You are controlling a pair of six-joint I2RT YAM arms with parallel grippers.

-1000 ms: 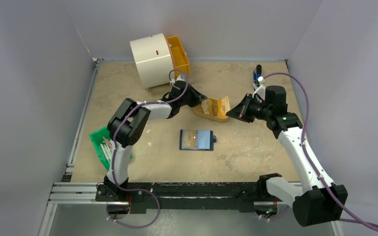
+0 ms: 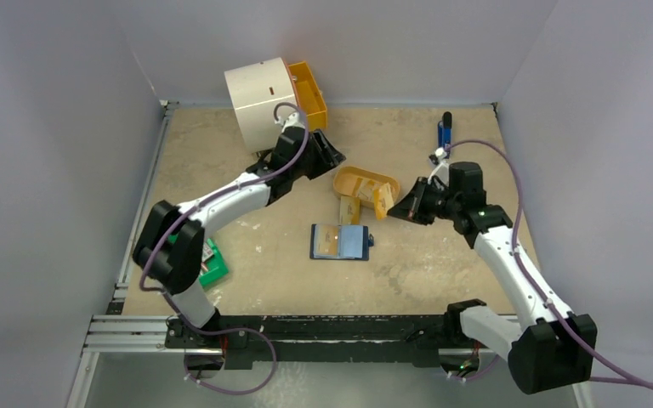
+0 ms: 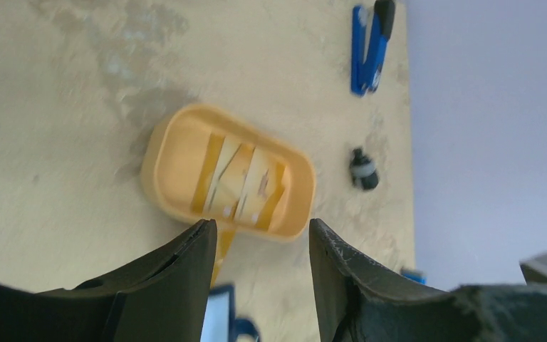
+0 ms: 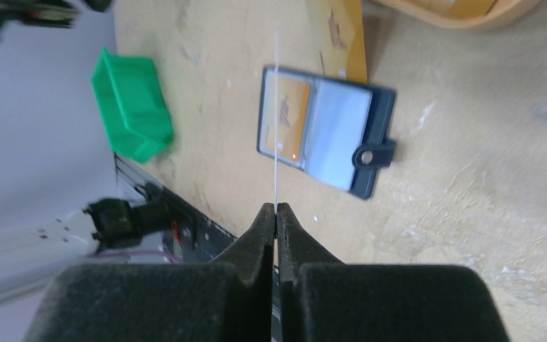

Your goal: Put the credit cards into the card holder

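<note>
A yellow card [image 2: 383, 201] is pinched in my right gripper [image 2: 393, 210]; in the right wrist view this card [image 4: 276, 121] stands edge-on as a thin pale line from the shut fingertips. My left gripper [image 2: 341, 155] is open and empty, near the back left of the tan basket [image 2: 338, 189]. Several cards [image 3: 253, 182] lie inside the basket in the left wrist view. One loose yellow card [image 4: 338, 39] is on the table between the basket and the card holder [image 4: 338, 125]. That dark blue holder lies open, with a card [image 4: 285, 117] in its left side.
A white cylindrical container [image 2: 259, 102] with an orange drawer [image 2: 309, 93] stands at the back. The stapler-like blue tool [image 2: 445, 132] is at the back right, a green tray [image 2: 214, 263] at the left. Bare table surrounds the holder except at its back edge, where the loose yellow card touches it.
A yellow card has come to lie on the table in front of the basket. My left gripper has opened and moved back-left from the basket. The right gripper, with its card, has shifted slightly forward.
</note>
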